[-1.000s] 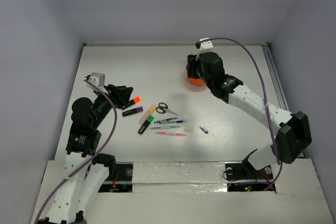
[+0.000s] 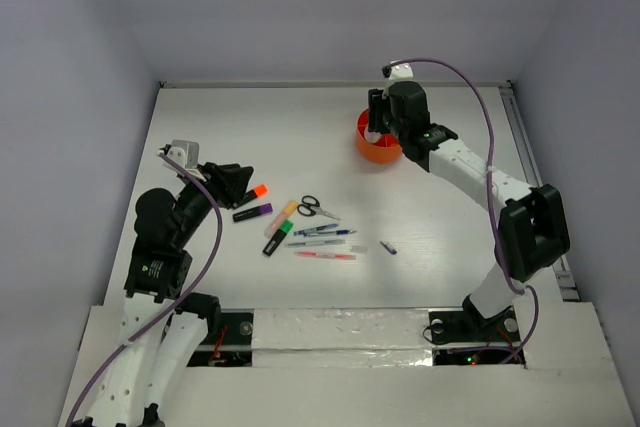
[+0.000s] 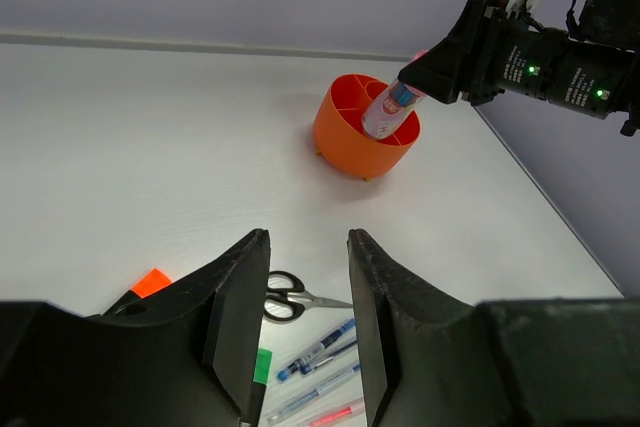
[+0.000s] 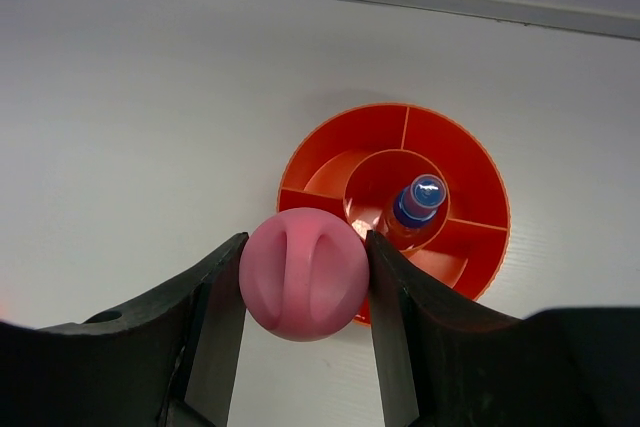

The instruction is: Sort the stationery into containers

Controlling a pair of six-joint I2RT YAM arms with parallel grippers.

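An orange divided cup [image 2: 378, 152] [image 3: 355, 152] [image 4: 477, 172] stands at the back right. My right gripper [image 2: 376, 107] is shut on a pink-capped bottle, held over the cup's rim; in the left wrist view it tilts into the cup. A blue-capped item [image 4: 425, 197] stands in the cup's middle compartment. My left gripper [image 2: 230, 182] hangs open above the table's left. Near it lie markers [image 2: 252, 212], a green highlighter [image 2: 278, 238], scissors [image 2: 310, 207], several pens [image 2: 320, 242] and a small blue piece [image 2: 388, 247].
The white table [image 2: 220, 117] is bounded by walls and a back rail [image 4: 420, 7]. Its back left and the area right of the pens are largely clear.
Over the last second my right gripper has moved back, right and upward over the cup, revealing more of it. The left arm is nearly still.
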